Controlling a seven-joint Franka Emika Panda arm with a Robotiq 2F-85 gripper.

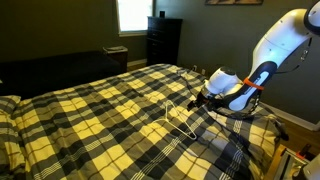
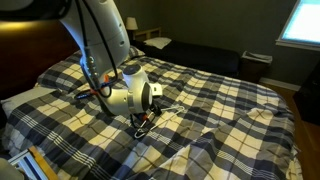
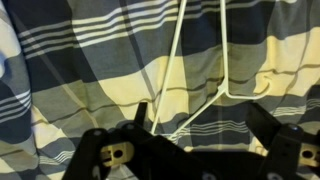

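Observation:
A white wire hanger (image 3: pixel 224 45) lies flat on the plaid blanket (image 3: pixel 110 60). Its two long sides run up the wrist view, and its hook curls at the right; the part lowest in that view passes behind the gripper. Standing open above it, my gripper has its dark fingers spread to either side, with nothing held between them. From the first exterior view, the gripper (image 1: pixel 192 104) is just to the right of the hanger, low over the bed. The second exterior view shows the gripper (image 2: pixel 152 114) over the bed, close to the hanger.
The blanket covers a wide bed (image 1: pixel 90 130), mostly bare to the left of the hanger. A small tan spot (image 1: pixel 204 140) shows on the blanket near the hanger. Behind the bed stand a dark dresser (image 1: pixel 163 40) and a window (image 1: pixel 135 15).

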